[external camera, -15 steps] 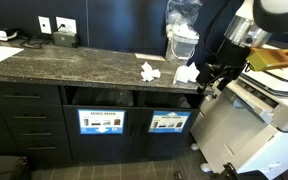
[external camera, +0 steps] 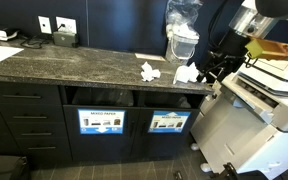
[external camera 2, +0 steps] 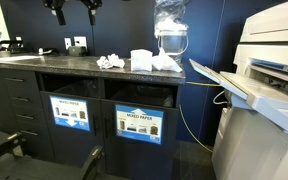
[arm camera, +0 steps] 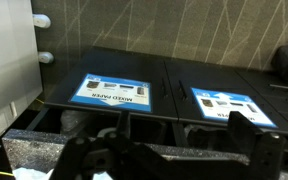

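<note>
My gripper [external camera: 212, 74] is above the right part of the counter, in front of the printer. In exterior view 2 its two separate fingertips hang at the top edge, and the wrist view shows the gripper open, with nothing between its fingers. Crumpled white paper [external camera: 150, 72] lies on the counter, and another white piece [external camera: 187, 74] lies nearer the gripper. From exterior view 2, a crumpled piece [external camera 2: 111, 61], an upright white piece [external camera 2: 142, 60] and a flatter piece [external camera 2: 166, 63] sit along the counter edge.
Below the counter [external camera: 74, 68] are two open-topped bins with blue-white labels [external camera: 102, 121] [external camera 2: 139, 123]. A clear bucket with plastic [external camera 2: 172, 40] stands behind the papers. On the right is a white printer [external camera 2: 269, 85] with its tray out. The counter's middle is mostly clear.
Papers, bins and bucket look unmoved.
</note>
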